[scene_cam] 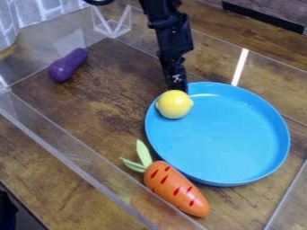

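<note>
A black robot arm reaches down from the top centre, its gripper (175, 79) low beside the back-left rim of a blue plate (222, 144), just behind a yellow toy lemon that rests on that plate. The fingers are dark and small, so their opening is unclear. A purple eggplant-like toy (66, 66) lies at the back left, and an orange toy carrot (174, 187) with green leaves lies in front of the plate.
The wooden surface (84, 112) is clear in the middle left. Transparent wall edges run along the left and near side, and a white strip (239, 67) lies at the back right.
</note>
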